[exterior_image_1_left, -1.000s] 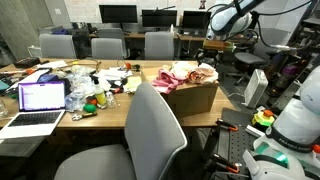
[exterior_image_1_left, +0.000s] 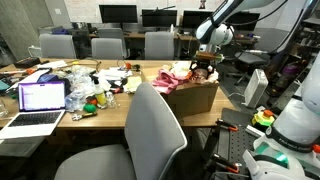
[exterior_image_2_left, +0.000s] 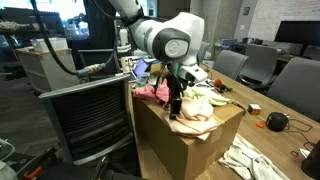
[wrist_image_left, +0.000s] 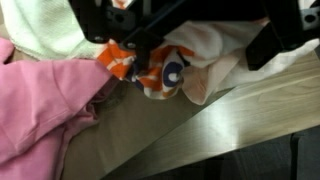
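Observation:
A heap of cloths (exterior_image_1_left: 180, 74) lies at the right end of the long table, with my gripper right down at it. The fingers stand open. A pale pinkish cloth (wrist_image_left: 222, 38) and an orange-and-white patterned cloth (wrist_image_left: 160, 70) with a dark ring motif show in and below the gap between the fingers. Left of them in the wrist view lie a pink cloth (wrist_image_left: 40, 105) and a pale green one (wrist_image_left: 45, 28). From the other side, a light cloth (exterior_image_2_left: 195, 120) drapes over the edge of a brown box standing on the table; whether the fingertips touch cloth is unclear.
Bare wood (wrist_image_left: 235, 120) and the table's edge run close beside the cloths. A laptop (exterior_image_1_left: 40, 98) and assorted clutter fill the table's other end. White cloth (exterior_image_2_left: 245, 158) lies on the table beside the cardboard box, and chairs (exterior_image_2_left: 85, 115) stand around.
The arm has come down and towards the left over the last second, bringing my gripper from above the cloth heap down to it.

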